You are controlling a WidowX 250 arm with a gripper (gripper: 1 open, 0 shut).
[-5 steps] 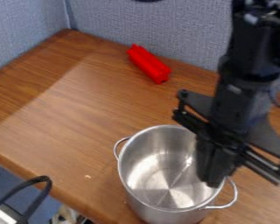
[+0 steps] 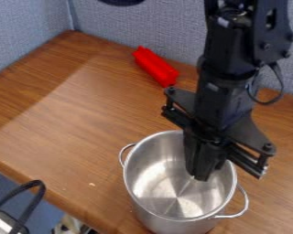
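Observation:
A silver metal pot [image 2: 164, 194] with wire handles on either side stands at the front centre of the wooden table. My black gripper [image 2: 203, 166] hangs over it, shut, its fingertips just inside the mouth near the back right of the rim. Nothing shows between the fingers. The pot's interior looks empty where it is visible; part of it is hidden behind the gripper.
A red cylindrical object [image 2: 154, 66] lies at the back, behind the arm. The table [image 2: 63, 110] is clear on the left. Grey padded walls border the back and left. Black cables sit at the front left corner.
The gripper has risen and moved a little left and back over the pot compared with a second ago. The pot and red object have not visibly moved.

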